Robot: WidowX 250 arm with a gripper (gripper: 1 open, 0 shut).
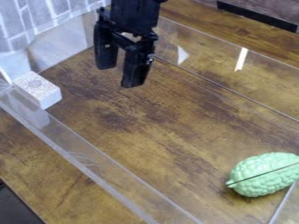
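My black gripper [121, 66] hangs open over the back left part of the wooden surface [163, 131], with nothing between its fingers. A white speckled block [37, 89] lies at the left, against the clear wall. A green bumpy object shaped like a bitter melon [263, 174] lies at the front right.
Clear plastic walls [82, 162] border the work area on several sides. A pale curtain [30, 26] hangs at the back left. The middle of the wooden surface is bare.
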